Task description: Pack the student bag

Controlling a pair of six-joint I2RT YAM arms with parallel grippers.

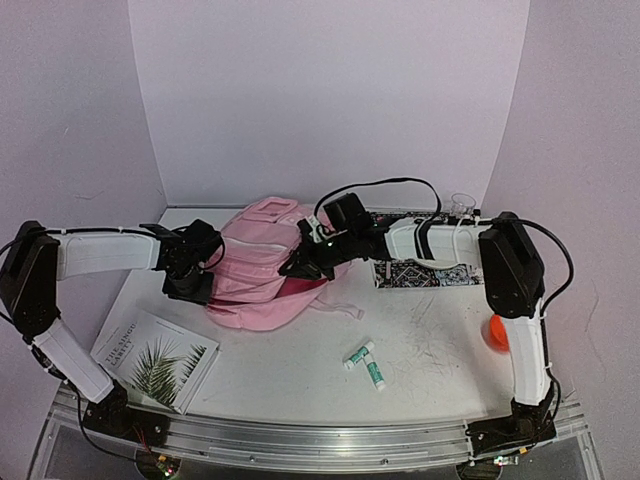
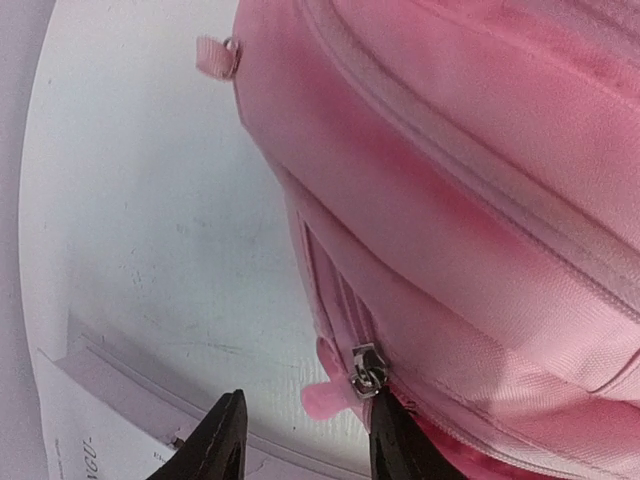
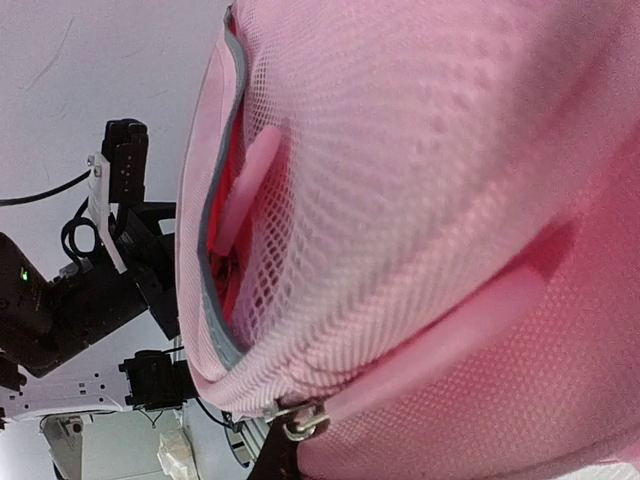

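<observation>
A pink backpack (image 1: 262, 250) lies on the table between both arms, its top opening gaping on the right-hand side. At its left side stands my left gripper (image 1: 195, 290); in the left wrist view its fingers (image 2: 228, 432) are apart, and a metal zipper slider with a pink pull (image 2: 325, 398) sits by the right-hand finger. In the right wrist view, the fingertips (image 3: 276, 448) of my right gripper (image 1: 305, 262) are together at another zipper slider (image 3: 305, 418), at the bag's edge. The bag hides part of that grip.
A white book (image 1: 155, 358) with a palm picture lies front left. Two glue sticks (image 1: 366, 364) rest front centre, with bare table around. Back right are a black-and-white patterned item (image 1: 425, 275) and a clear glass (image 1: 462, 205). Something orange (image 1: 497, 333) is at the right edge.
</observation>
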